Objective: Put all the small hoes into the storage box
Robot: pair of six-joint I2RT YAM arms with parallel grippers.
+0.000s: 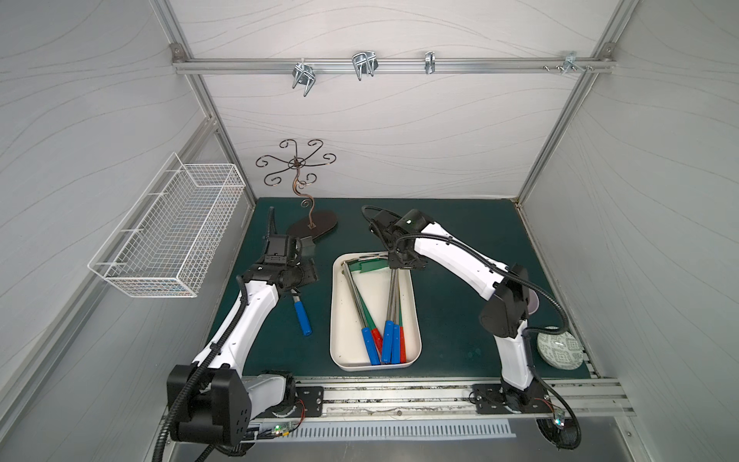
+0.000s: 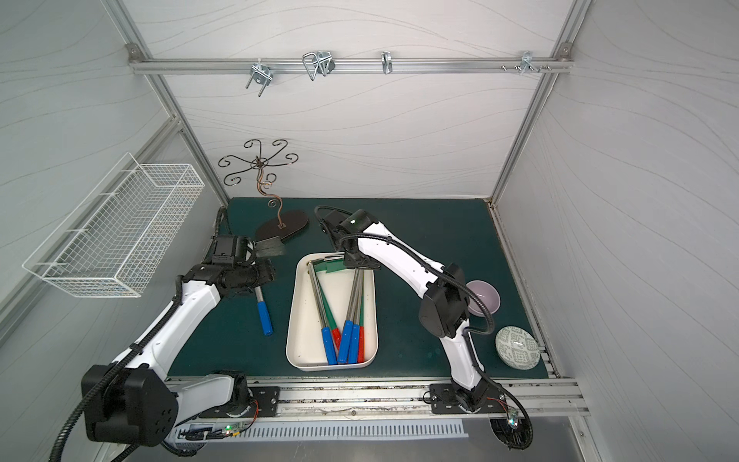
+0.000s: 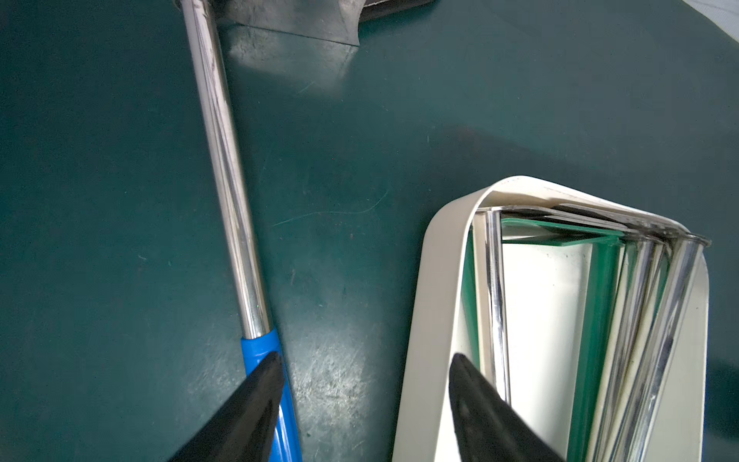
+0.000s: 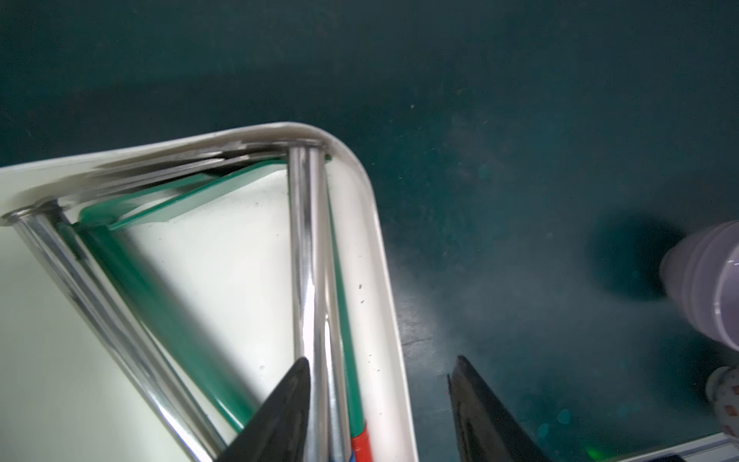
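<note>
A hoe with a blue handle (image 1: 302, 315) lies on the green mat left of the white box (image 1: 338, 323); in the left wrist view its steel shaft (image 3: 227, 169) leads up to a flat blade (image 3: 300, 19). My left gripper (image 1: 296, 269) hovers over this hoe, open, its fingertips (image 3: 261, 377) near the blue handle in that view. The box holds several tools with blue and red handles and steel or green shafts and heads. My right gripper (image 1: 404, 261) is open above the box's back right corner, nothing held.
A metal scroll stand (image 1: 311, 223) stands at the back left. A wire basket (image 1: 177, 231) hangs on the left wall. A lilac bowl (image 2: 483, 296) and a patterned dish (image 2: 517, 347) sit at the right. The back right of the mat is clear.
</note>
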